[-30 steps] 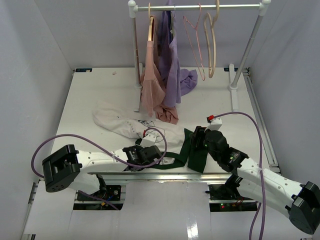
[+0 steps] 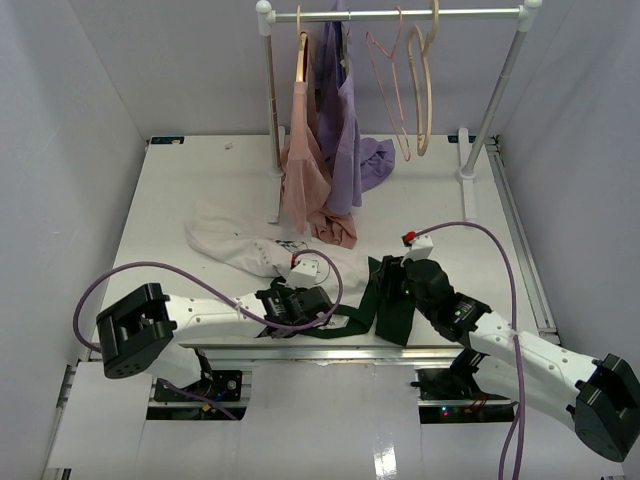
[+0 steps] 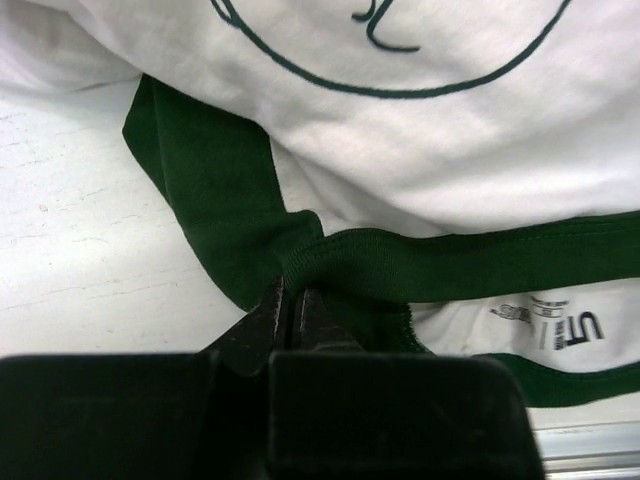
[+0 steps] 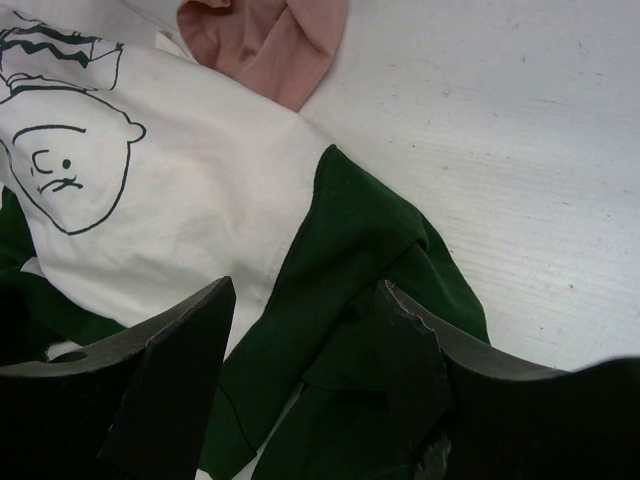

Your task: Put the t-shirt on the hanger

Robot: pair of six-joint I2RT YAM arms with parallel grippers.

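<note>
The white t-shirt (image 2: 230, 240) with green trim and a line-drawn face lies crumpled along the front of the table. My left gripper is down at its front, shut on the green trim (image 3: 480, 260) in the left wrist view. My right gripper stands open above the green sleeve (image 4: 360, 230) at the shirt's right end, nothing held. Empty pink (image 2: 385, 90) and beige (image 2: 425, 110) hangers hang on the rail at the back right.
The rail (image 2: 460, 14) also carries a pink shirt (image 2: 305, 160) and a purple shirt (image 2: 345, 150), both reaching down near the table behind the t-shirt. Bare table lies at the left and right.
Both arms have shifted very slightly in the top view; the t-shirt looks unchanged.
</note>
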